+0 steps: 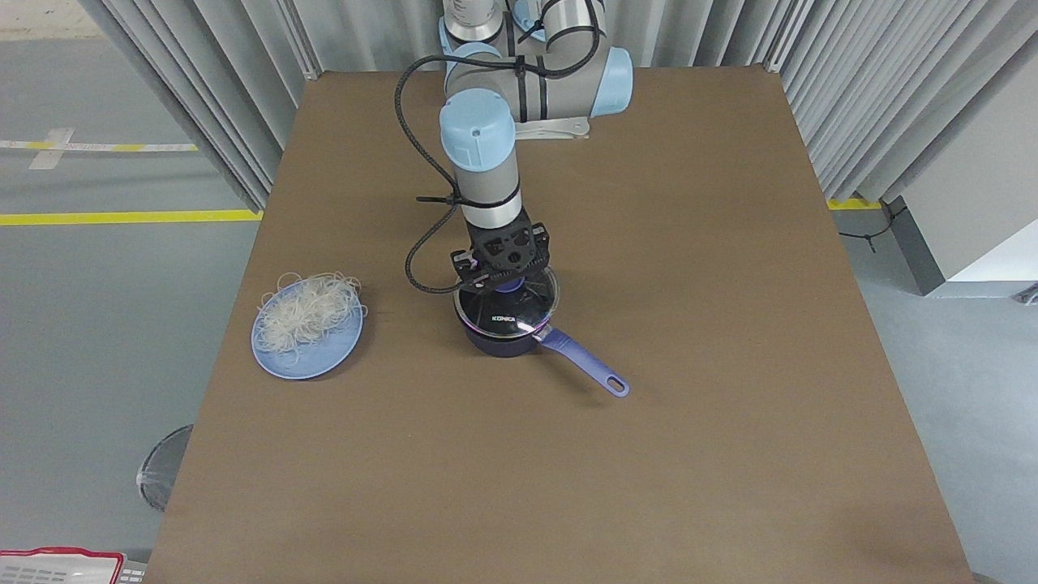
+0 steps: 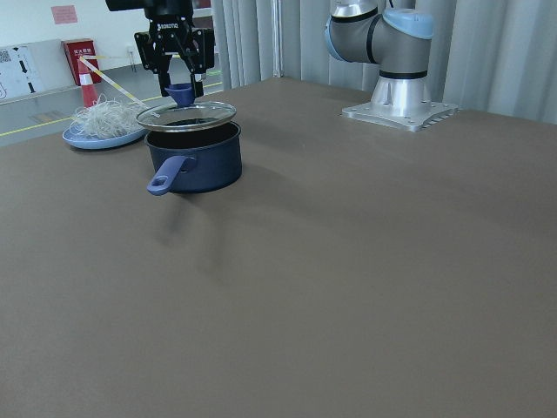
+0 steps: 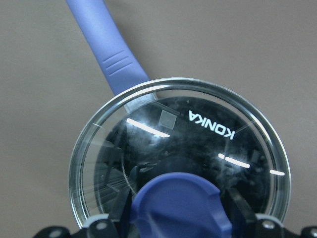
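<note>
The black gripper (image 2: pixel 181 87) is shut on the blue knob (image 3: pixel 181 208) of a glass lid (image 3: pixel 213 153) marked KONKA. In the left view the lid is lifted slightly off the blue saucepan (image 2: pixel 196 170), with a dark gap showing beneath it. The saucepan's handle (image 1: pixel 584 362) points toward the front right. A blue plate (image 1: pixel 331 350) heaped with white noodle-like strands (image 1: pixel 306 311) lies left of the pan.
The brown table (image 1: pixel 730 389) is clear to the right and in front. Grey curtains (image 1: pixel 370 34) hang behind the arm, and floor shows beyond both side edges.
</note>
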